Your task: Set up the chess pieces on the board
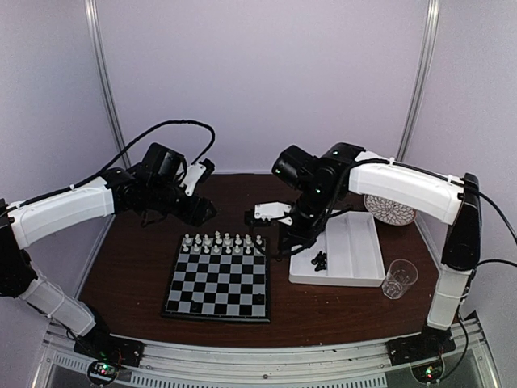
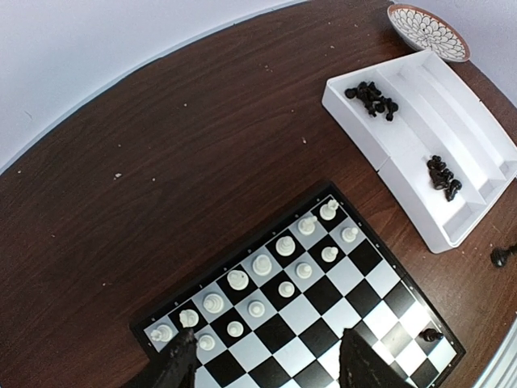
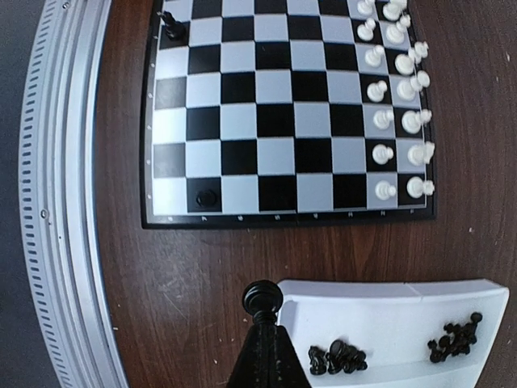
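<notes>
My right gripper is shut on a black chess piece [image 3: 262, 297], its round base pointing away from the fingers. It hangs over the table between board and tray; the piece's type cannot be told. On the chessboard [image 1: 216, 318], white pieces [image 2: 261, 265] stand in two rows along one side. Two black pieces stand on the opposite side: one black piece [image 3: 208, 197] near the tray-side corner, another black piece [image 3: 174, 29] near the other corner. Loose black pieces [image 3: 338, 357] lie in the tray. Over the board's far side, my left gripper is open and empty.
The white tray [image 1: 335, 280] stands right of the board, with a second pile of black pieces [image 2: 372, 98] at its far end. A clear glass [image 1: 399, 279] and a patterned bowl [image 1: 389, 209] sit to its right. Bare wood separates board and tray.
</notes>
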